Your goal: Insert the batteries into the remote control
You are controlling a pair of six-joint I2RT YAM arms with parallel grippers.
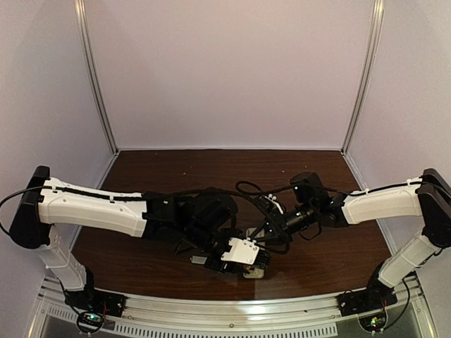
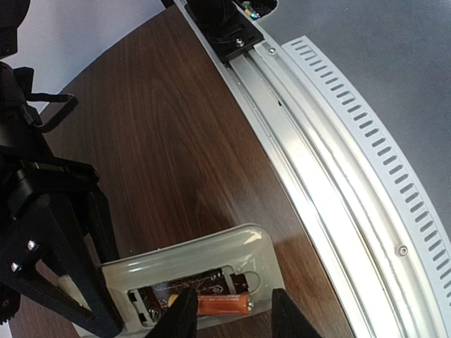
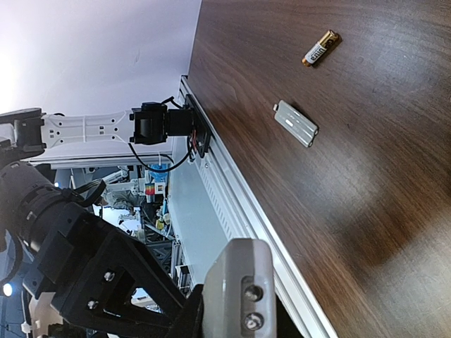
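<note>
The remote [image 2: 246,260], back up with its battery bay exposed, is gripped by my right gripper, whose black fingers straddle its body. An orange-wrapped battery [image 2: 224,304] is in the bay. My left gripper hangs over the bay, its two fingertips apart on either side of the battery's end; whether they touch it I cannot tell. In the top view both grippers meet at the front centre, largely hidden by the left arm.
A loose battery [image 3: 320,48] and the grey cover [image 3: 295,123] lie on the wooden table [image 3: 373,176]. The metal front rail [image 2: 310,197] runs close beside the remote.
</note>
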